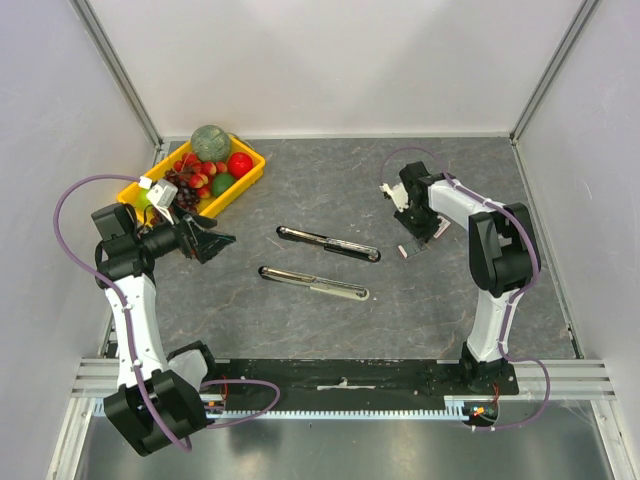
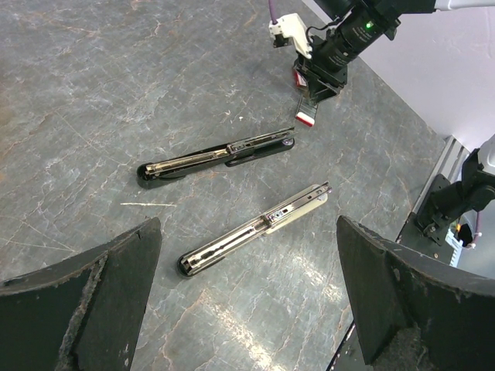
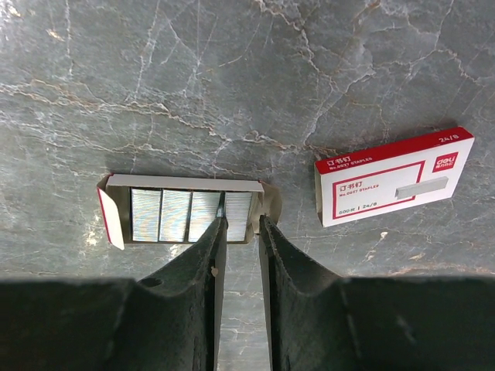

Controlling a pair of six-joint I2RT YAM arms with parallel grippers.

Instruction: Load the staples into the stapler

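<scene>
Two long staplers lie opened out flat, a black one (image 1: 330, 243) and a pale-handled one (image 1: 314, 283), their metal channels showing in the left wrist view. An open staple box (image 3: 118, 180) holds several silvery staple strips (image 3: 175, 212) side by side. Over its right end is my right gripper, pointing down with its fingers apart. The tips straddle the rightmost strip (image 3: 238, 207), one at the gap beside it, the other at the box's end. Whether they touch it, I cannot tell. My left gripper hangs open and empty, away from the staplers.
A closed red-and-white staple carton (image 3: 394, 178) lies right of the open box. At the back left stands a yellow basket (image 1: 258, 170) of fruit, close to the left arm. Bare grey tabletop (image 1: 330, 180) stretches behind the staplers.
</scene>
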